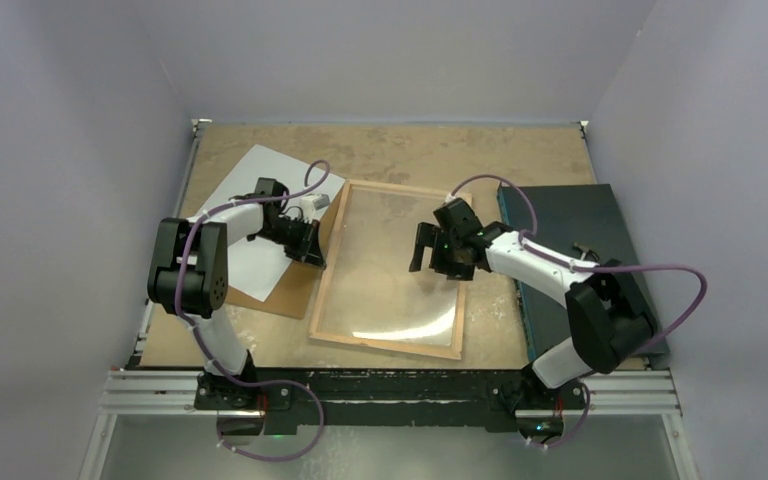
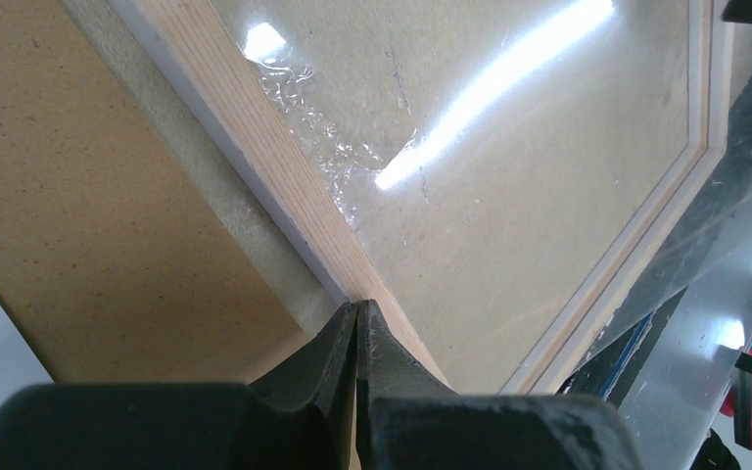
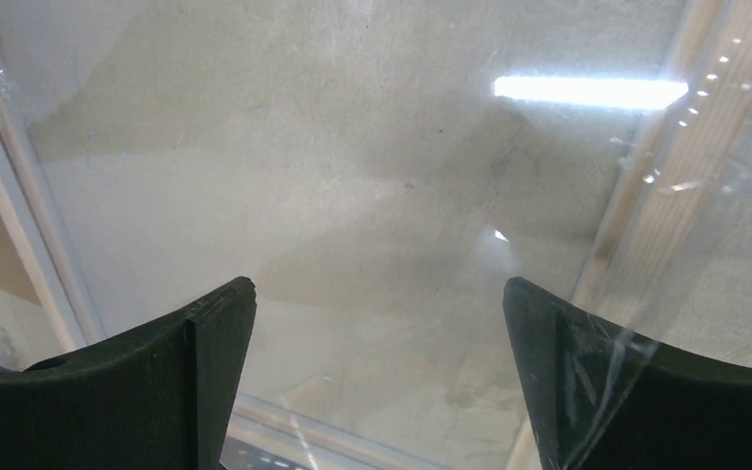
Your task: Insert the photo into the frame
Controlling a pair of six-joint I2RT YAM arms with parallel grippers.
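The light wooden frame [image 1: 389, 349] lies on the table between my arms, slightly turned, with a clear glossy sheet [image 2: 509, 196] across it. A white sheet [image 1: 260, 163], which may be the photo, rests over the brown backing board [image 1: 290, 300] to the left; no printed picture shows. My left gripper is shut, its tips against the frame's left bar, nothing visible between them. Over the right part of the frame, my right gripper stands open. Clear film crosses in front of its right finger [image 3: 558, 372] in the right wrist view.
A dark panel [image 1: 560, 215] lies at the right, with a small hammer [image 1: 586, 252] on it, partly behind the right arm. Bare table [image 1: 410, 150] shows behind the frame.
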